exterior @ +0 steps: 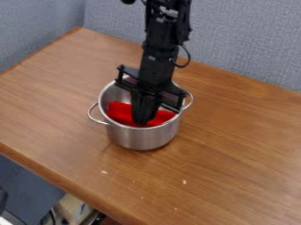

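Observation:
A silver two-handled pot (136, 136) stands on the wooden table (223, 176). Inside it a red object (119, 111) lies low, partly hidden by the black gripper (146, 109), which reaches down into the pot from above. The gripper appears shut, its fingers close together in front of the red object; whether anything is between them is hidden.
Grey padded panels (247, 44) stand behind the table. The table is clear to the left and right of the pot. Some cables and dark items show below the table's edge at the lower left.

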